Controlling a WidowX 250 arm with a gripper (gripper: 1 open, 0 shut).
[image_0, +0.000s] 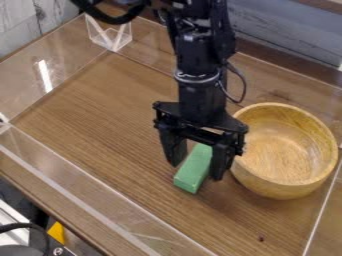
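My black gripper hangs low over the wooden table in the centre of the camera view, its two fingers spread open. A green block lies on the table between and just below the fingers, its upper part partly hidden by the gripper. Whether the fingers touch it I cannot tell.
A large tan wooden bowl stands just right of the gripper and block. A clear acrylic holder is at the back left. The table is free on the left and in front. Cables lie at the lower left corner.
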